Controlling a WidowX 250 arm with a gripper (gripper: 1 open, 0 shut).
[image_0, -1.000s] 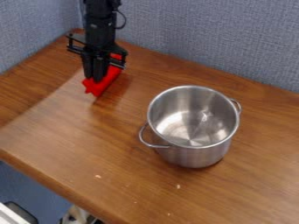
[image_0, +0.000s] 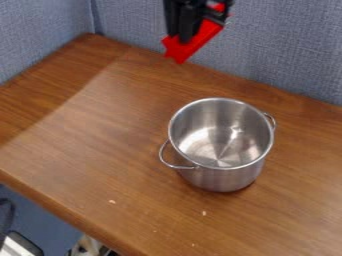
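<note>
A red block (image_0: 187, 42) is held up high at the top centre, above the back of the table. My gripper (image_0: 193, 22), dark and partly cut off by the frame's top edge, is shut on it. A steel pot (image_0: 222, 150) with two wire handles stands on the wooden table (image_0: 94, 130) to the right of centre; its interior looks empty.
The left and middle of the table are clear. Padded grey-blue walls border the back and left. Some dark and white items lie beyond the table's front left edge.
My gripper has lifted the red block from the table and moved it up and to the right. The pot has stayed in place.
</note>
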